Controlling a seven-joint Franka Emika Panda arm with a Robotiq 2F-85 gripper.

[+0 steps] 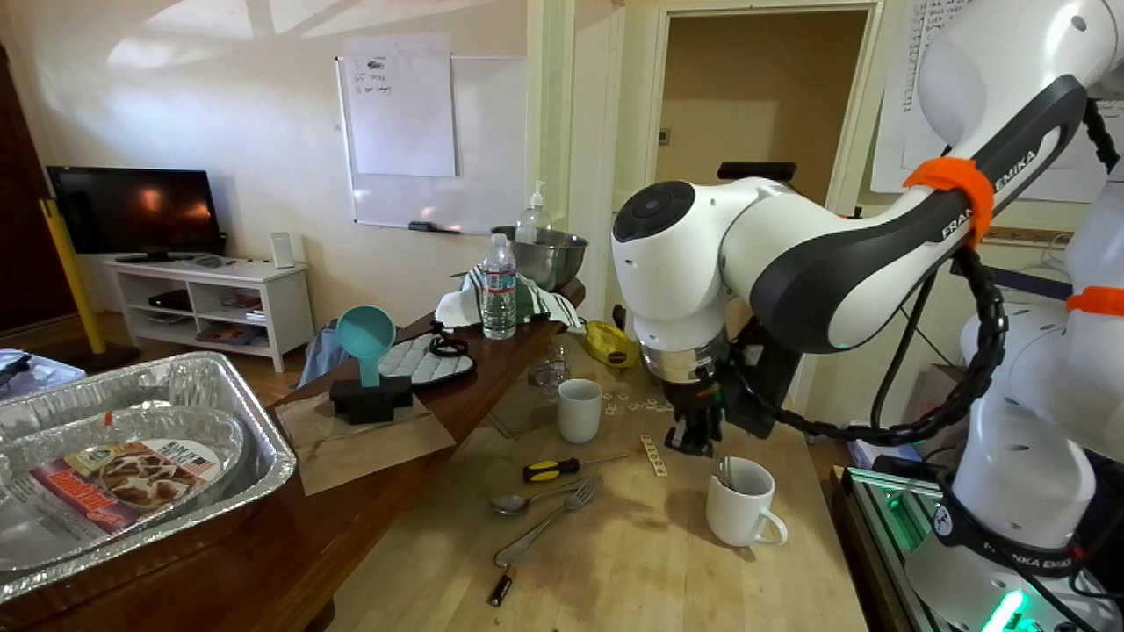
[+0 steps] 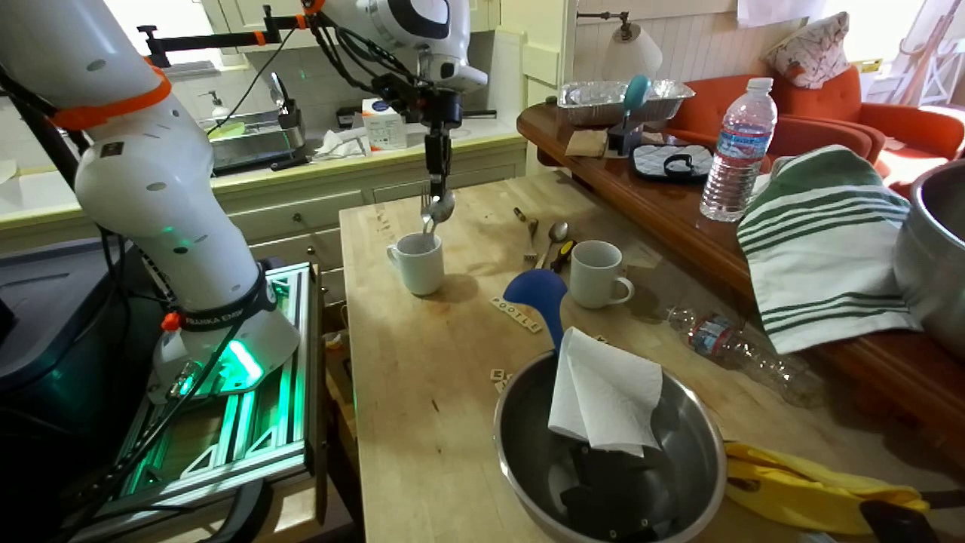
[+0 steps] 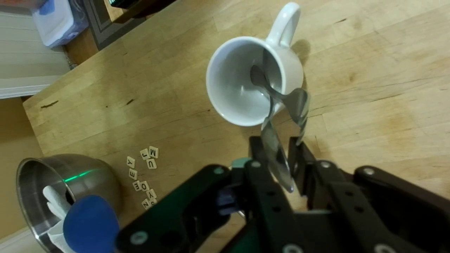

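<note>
A white mug (image 3: 221, 84) stands upright on the wooden table, with a fork (image 3: 296, 103) and a spoon (image 3: 274, 147) leaning out over its rim. My gripper is just beside and above that rim, fingers parted. Between the fingers, as the wrist view shows it, lies the spoon's bowl, with a gap still visible at its right. The fork's tines reach close to the right fingertip; whether they touch I cannot tell. Exterior view 2 has the gripper (image 2: 439, 185) directly above the mug (image 2: 418, 267), pointing down at the utensils.
Another white mug (image 2: 597, 271) stands farther along the table, near a screwdriver (image 1: 553, 469), a second spoon (image 1: 511, 504) and a second fork (image 1: 580, 495). Letter tiles (image 3: 145, 175) lie near a steel bowl (image 2: 706, 434) holding a blue ladle (image 2: 535, 289). Bare table surrounds the mug.
</note>
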